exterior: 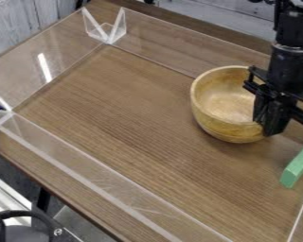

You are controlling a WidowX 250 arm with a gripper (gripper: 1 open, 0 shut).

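The black gripper (268, 118) reaches down from the upper right, its fingers at the right rim of a wooden bowl (223, 104) on the table. It appears shut on that rim, though the fingertips are dark and hard to make out. A green bar-shaped object (297, 164) lies to the right, below the gripper.
The wooden table (103, 113) is mostly clear to the left and front. A clear V-shaped plastic piece (106, 25) sits at the upper left. Dark cables and parts lie at the lower left edge.
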